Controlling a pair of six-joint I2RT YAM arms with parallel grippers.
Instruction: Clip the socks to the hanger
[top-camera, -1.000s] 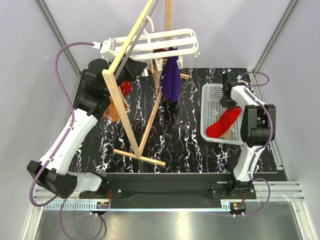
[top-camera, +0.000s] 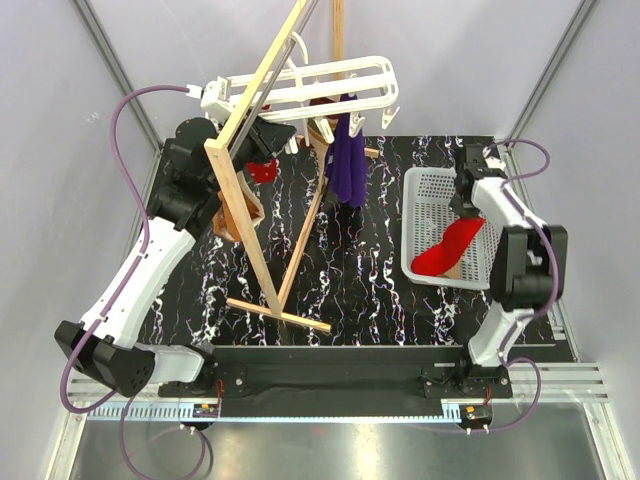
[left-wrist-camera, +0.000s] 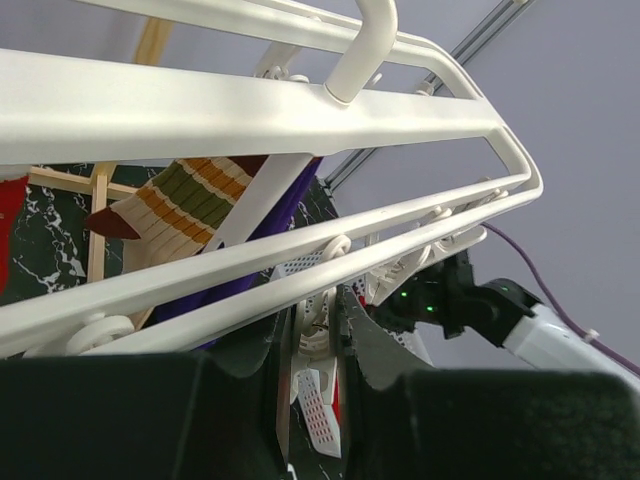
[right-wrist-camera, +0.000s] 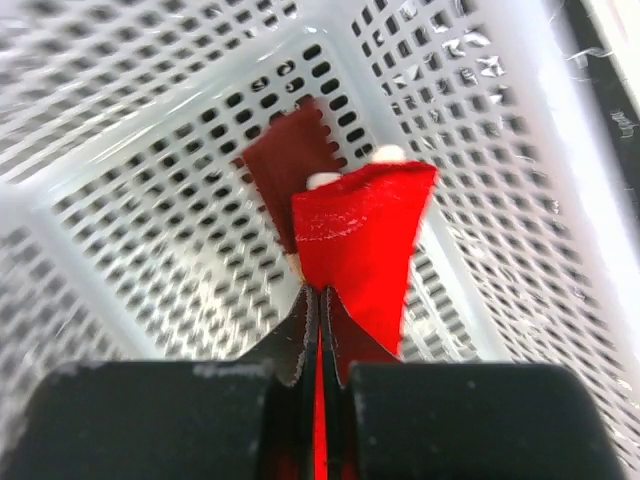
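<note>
The white hanger (top-camera: 330, 95) tops a wooden stand; a purple sock (top-camera: 345, 160) and striped sock (left-wrist-camera: 190, 205) hang beneath. My left gripper is at a clip (left-wrist-camera: 318, 320) on the lower rail, its fingers close around it; how far open is unclear. In the basket (top-camera: 410, 215) lies a red sock (top-camera: 445, 250), with a brown sock (right-wrist-camera: 280, 160) partly under it. My right gripper is shut at the red sock's upper part, fingertips on the fabric; whether it grips cloth is unclear.
The wooden stand (top-camera: 250, 240) occupies the left of the black marbled table. Bare table lies between stand and basket. Another red item (top-camera: 262, 172) hangs behind the stand's left post.
The right arm has shifted slightly outward to the right, its gripper lifting or moving within the basket. The hanging socks sway slightly; the left arm is nearly still.
</note>
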